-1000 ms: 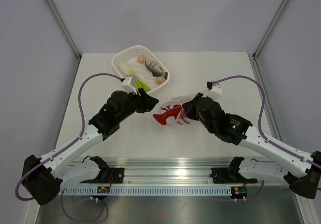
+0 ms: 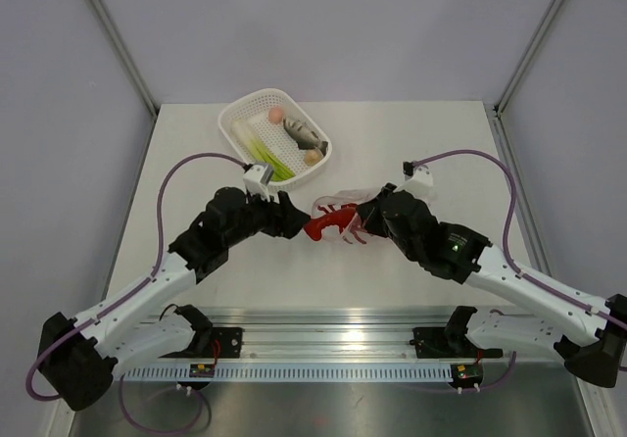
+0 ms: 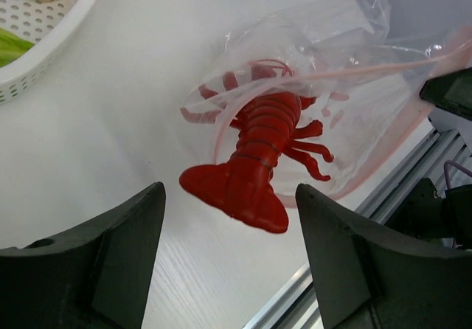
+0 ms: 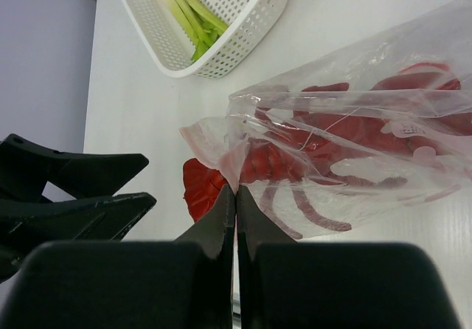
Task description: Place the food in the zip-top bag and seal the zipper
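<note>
A red toy lobster [image 3: 259, 141] lies mostly inside the clear zip top bag [image 3: 332, 49], its tail fan [image 3: 240, 196] sticking out of the mouth. My left gripper [image 2: 300, 223] is open at the tail end; in the left wrist view the tail lies between its spread fingertips with gaps on both sides. In the right wrist view, film at the bag's mouth [image 4: 234, 159] gathers at the tips of my right gripper, which is shut on that edge. The bag's mouth is held partly raised. The lobster's front is seen only through the film.
Behind the bag to the left stands a white basket [image 2: 227, 123] holding a toy fish [image 2: 304, 135], green stalks [image 2: 269, 160] and round items [image 2: 275, 115]. The table right of the bag and at its front is bare.
My left gripper came closer to the lobster's tail. The tail has shifted slightly. The right arm has hardly moved and stays at the bag's mouth.
</note>
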